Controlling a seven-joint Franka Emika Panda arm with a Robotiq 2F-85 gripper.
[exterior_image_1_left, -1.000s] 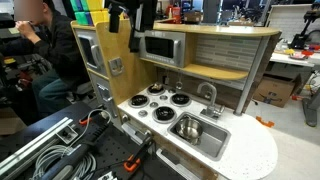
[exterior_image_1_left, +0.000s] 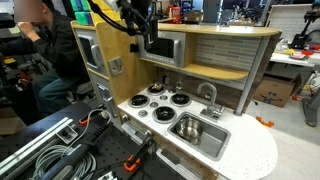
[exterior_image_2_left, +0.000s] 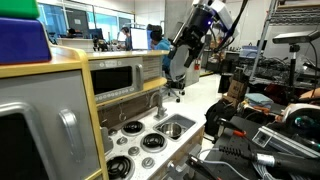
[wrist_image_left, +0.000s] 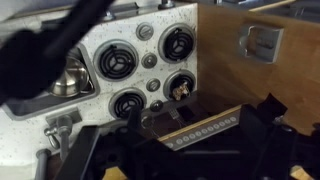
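Note:
My gripper is over the toy kitchen, its dark fingers spread apart with nothing visible between them in the wrist view. Exterior view 2 has the gripper (exterior_image_2_left: 182, 55) high above the counter, to the right of the microwave. A shiny metal pot (exterior_image_1_left: 188, 128) sits in the sink (exterior_image_1_left: 207, 143); the wrist view catches the pot (wrist_image_left: 70, 78) at its left. Several black coil burners (wrist_image_left: 116, 60) cover the white stove top. On one burner lies a small golden-brown object (wrist_image_left: 180, 92), too small to identify.
A silver microwave (exterior_image_1_left: 163, 46) stands below the wooden shelf (exterior_image_1_left: 220, 31) behind the stove. The tap (exterior_image_1_left: 210, 98) rises behind the sink. White counter (exterior_image_1_left: 248, 150) to the sink's right is bare. Cables (exterior_image_1_left: 58, 160) lie in front.
In exterior view 1 the arm, large and hanging at the top, has now shifted to the right, in front of the microwave. The pot and the kitchen have stayed put.

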